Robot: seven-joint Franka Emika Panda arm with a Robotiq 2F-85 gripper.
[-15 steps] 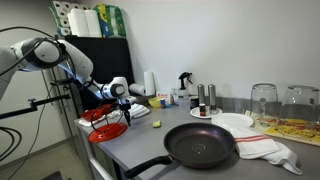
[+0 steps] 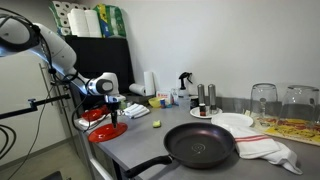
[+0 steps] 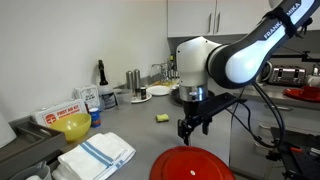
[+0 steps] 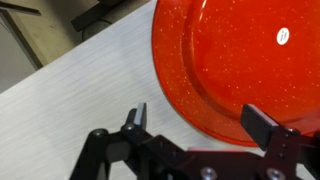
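Note:
A speckled red plate lies on the grey counter and fills the upper right of the wrist view. Exterior view 2 has the same red plate at its front edge. My gripper points down over the plate's near rim, fingers spread wide with nothing between them. In exterior view 2 the gripper appears above the counter by the plate; whether a fingertip touches anything cannot be made out. Exterior view 1 shows this plate at the counter's left end, below the arm.
A black frying pan rests mid-counter, its handle towards the front. Behind it are a white plate and a striped towel. Near the plate sit a yellow-green sponge, a folded cloth and a yellow bowl.
Over the last second my gripper has come down and shifted slightly left in exterior view 1, closer to the red plate. The counter objects look unmoved.

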